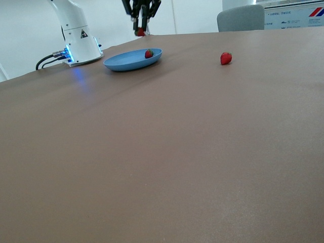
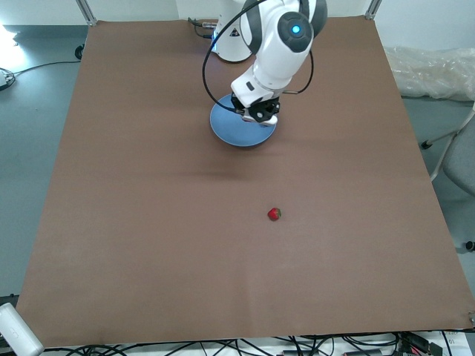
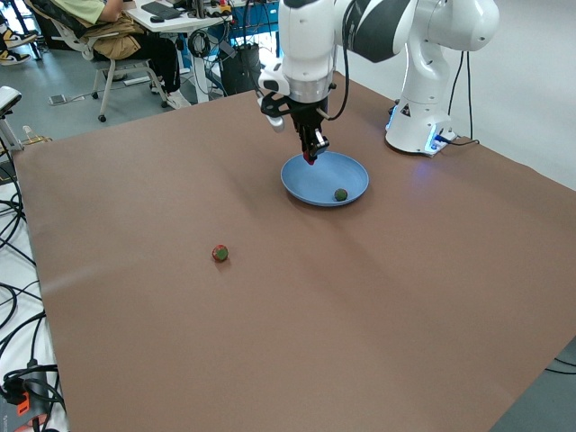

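My gripper (image 1: pixel 140 28) hangs just above the blue plate (image 3: pixel 306 180), shut on a red strawberry (image 1: pixel 140 32). In the right view the held fruit shows at the fingertips (image 3: pixel 308 153). Another strawberry (image 1: pixel 149 53) rests on the plate, its green top (image 3: pixel 341 194) toward the right camera. A single strawberry (image 2: pixel 274 213) lies on the brown table (image 2: pixel 185 245), apart from the plate and toward the left camera's side. In the left view the wrist hides the gripper's fingertips.
The arm's white base (image 1: pixel 81 45) stands behind the plate. Cables (image 3: pixel 22 378) run along one table edge. A grey chair (image 1: pixel 240 20) is beyond the table. Most of the table surface is clear.
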